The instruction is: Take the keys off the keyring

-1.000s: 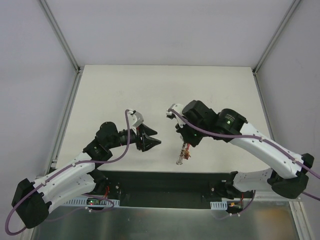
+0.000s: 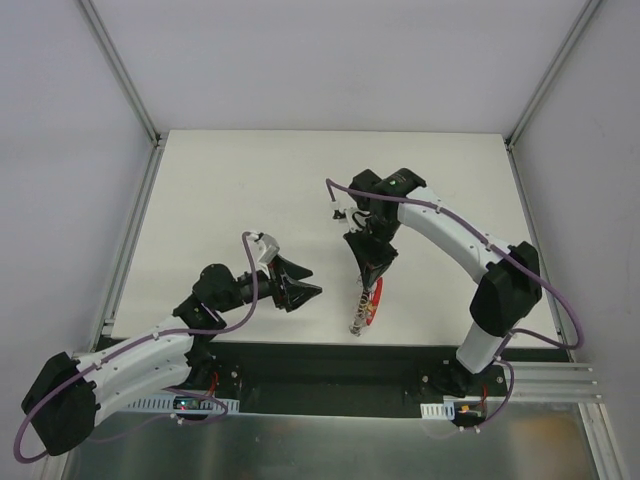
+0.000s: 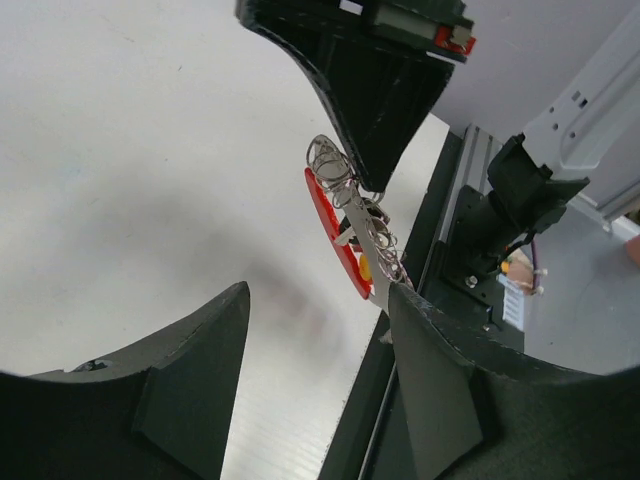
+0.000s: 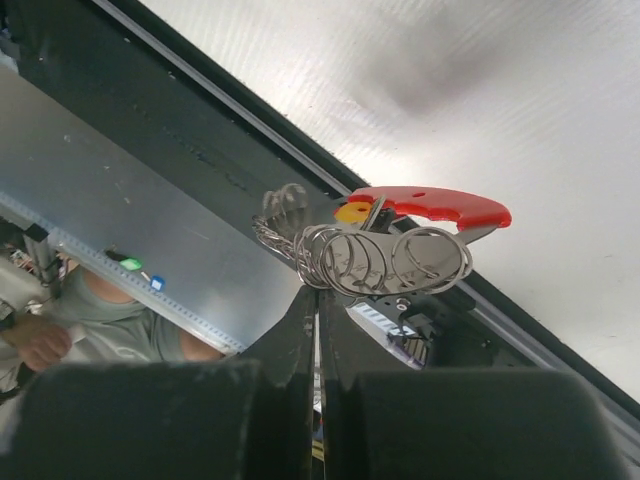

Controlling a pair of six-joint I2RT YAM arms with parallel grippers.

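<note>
A bunch of keys on wire rings hangs from my right gripper (image 2: pixel 366 284), whose fingers are closed together on the coils. In the right wrist view, the looped silver keyring (image 4: pixel 345 262) lies at those fingertips. A flat silver body shows among the coils, with a red grip (image 4: pixel 435 204) and a small yellow piece (image 4: pixel 352 212) beside it. The left wrist view shows the keys beyond my left gripper, near its right finger. That gripper stands open, nothing between its fingers, left of the keys in the top view. Individual keys are hard to make out.
The white table (image 2: pixel 250 175) is otherwise bare. The hanging keys are close to its front edge, where a dark rail (image 2: pixel 330 365) runs. Between the two grippers there is a small free gap.
My right arm has swung inward and its gripper has turned, so the red grip shows more in the top view. The left arm has shifted only slightly.
</note>
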